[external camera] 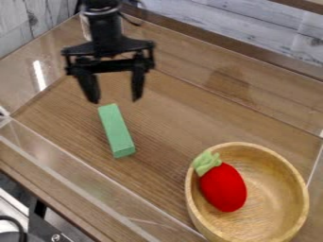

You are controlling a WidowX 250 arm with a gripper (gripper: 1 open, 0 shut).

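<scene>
My gripper [110, 79] is in the upper left of the camera view, blurred, its fingers spread open with nothing visible between them. It hangs above and just behind a flat green bar [116, 129] lying lengthwise on the wooden table. At the lower right a red strawberry-like object [222, 188] with a green top rests in a wooden bowl [278, 220].
The middle and right back of the wooden table [221, 95] are clear. A raised edge runs along the back, and cables show at the lower left corner.
</scene>
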